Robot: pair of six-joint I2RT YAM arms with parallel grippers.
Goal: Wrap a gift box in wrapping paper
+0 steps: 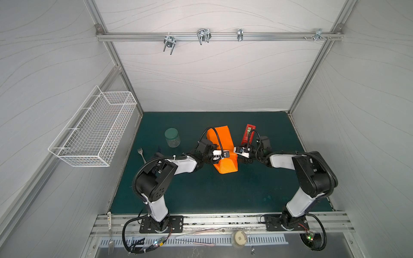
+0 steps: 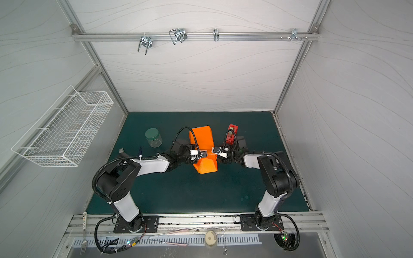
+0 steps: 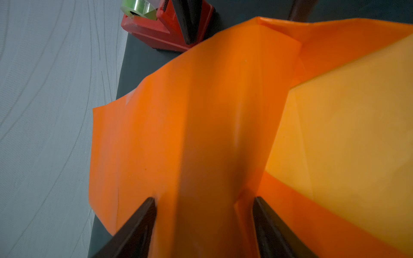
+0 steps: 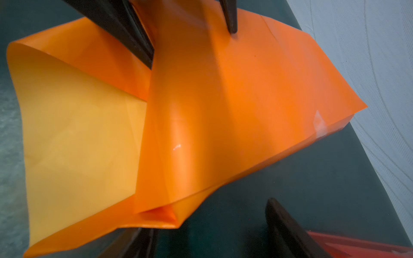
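The box wrapped in glossy orange paper (image 1: 222, 136) lies mid-table, its body toward the back wall. At its near end the paper stands open as a loose flap, showing a paler yellow inner side (image 4: 81, 142). My left gripper is open over the near part of the package, its fingertips apart on either side of an orange fold. From the right side, my right gripper stands open by the flap's lower edge; the paper partly covers one finger, so contact there is unclear. A bit of clear tape (image 4: 319, 124) shows on the box's side.
A red tape dispenser (image 1: 248, 134) stands just behind the right gripper. The green-lidded jar (image 1: 172, 137) and a fork (image 1: 141, 152) are at the left. Bare table lies in front of the package.
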